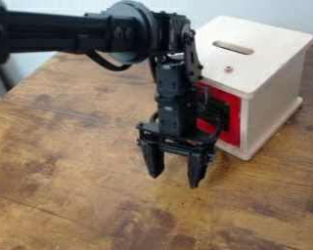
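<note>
My black gripper (175, 168) hangs fingers-down over the wooden table, open, with nothing between its two fingers. Behind it to the right stands a pale wooden box (261, 68) with a slot in its sloped top and a small knob below the slot. The box's front has a red panel (227, 134), partly hidden by my arm and gripper.
The wooden table (94, 195) is bare to the left of and in front of the gripper. A pale wall lies beyond the table's far left edge.
</note>
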